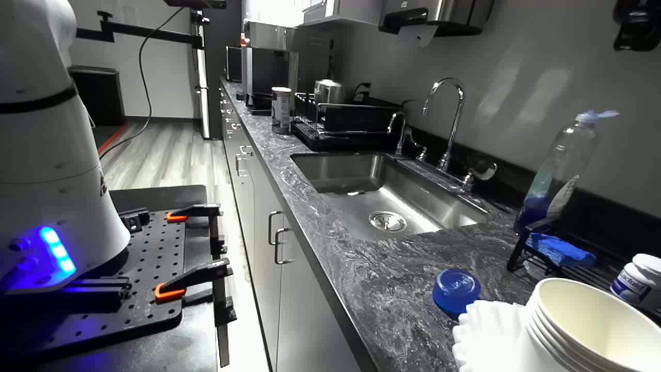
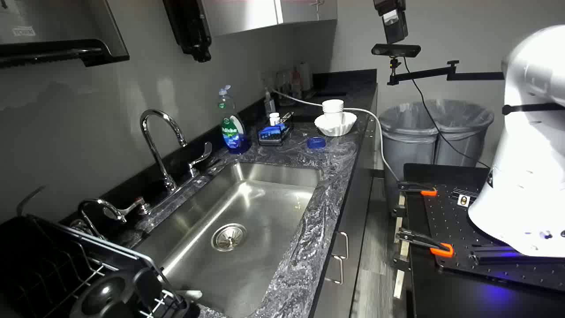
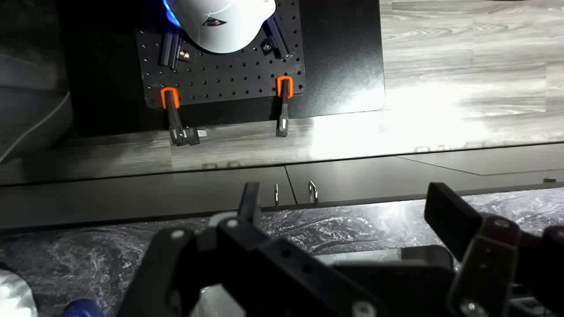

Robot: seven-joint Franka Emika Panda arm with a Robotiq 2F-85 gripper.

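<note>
In the wrist view my gripper stands open, its two black fingers wide apart with nothing between them. It hangs high over the counter's front edge and the sink; neither exterior view shows it. The steel sink [image 2: 275, 212] is empty apart from its drain. On the counter beyond the sink sits a blue lid-like object [image 2: 316, 142], also seen as a round blue thing [image 1: 456, 290] in exterior view 1. Beside it a white fluted bowl [image 2: 339, 130] bears a stack of white cups [image 2: 333, 106].
A dish soap bottle [image 2: 233, 127] and a black caddy [image 2: 271, 138] with a blue sponge stand by the wall. The tall faucet [image 1: 455, 124] arches over the sink's back edge. A black dish rack [image 1: 359, 124] and a can [image 1: 281, 110] occupy the other end.
</note>
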